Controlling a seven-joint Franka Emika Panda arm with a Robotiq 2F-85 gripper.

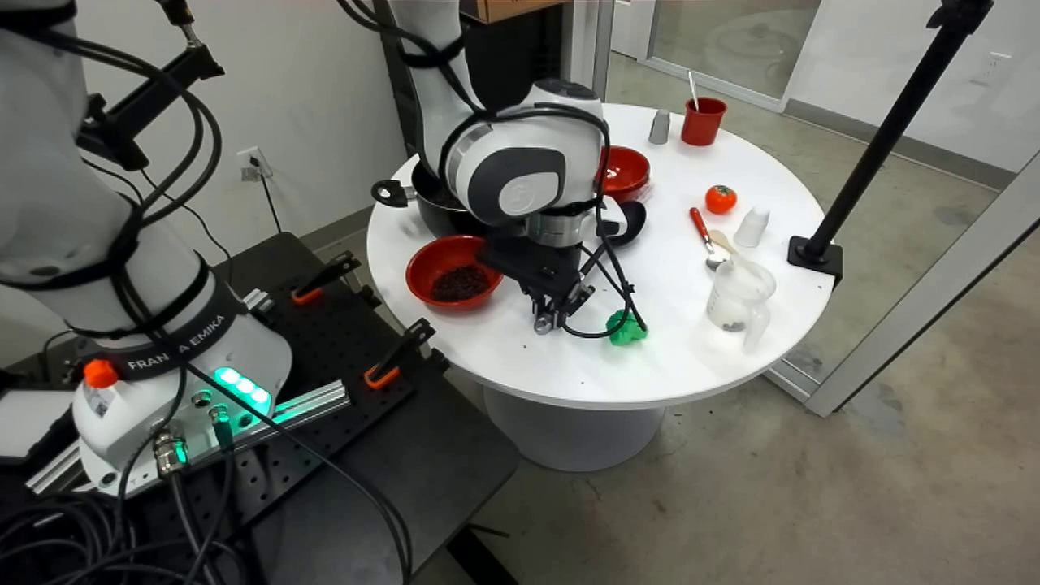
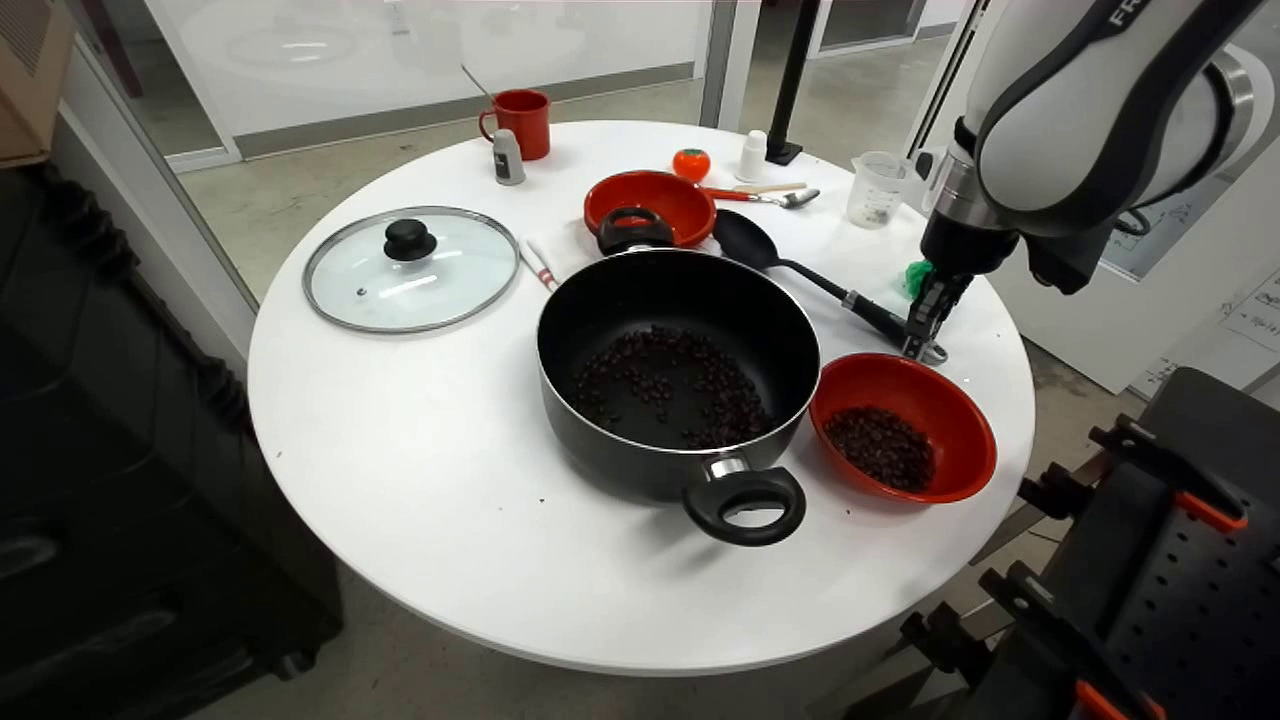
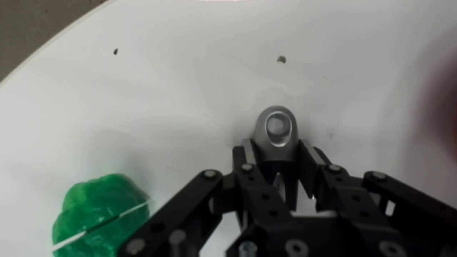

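Note:
A black ladle lies on the white table, its bowl beside the red bowl at the back and its handle running toward the front red bowl. My gripper is shut on the handle near its grey end, one finger on each side. In exterior view 2 the gripper points down at the handle, close to the front red bowl's rim. From exterior view 1, the arm hides part of the ladle, though the grey tip shows under the gripper.
A black pot and a red bowl, both holding dark beans, stand close by. A green object lies beside the gripper. Also around are a glass lid, a rear red bowl and a measuring cup.

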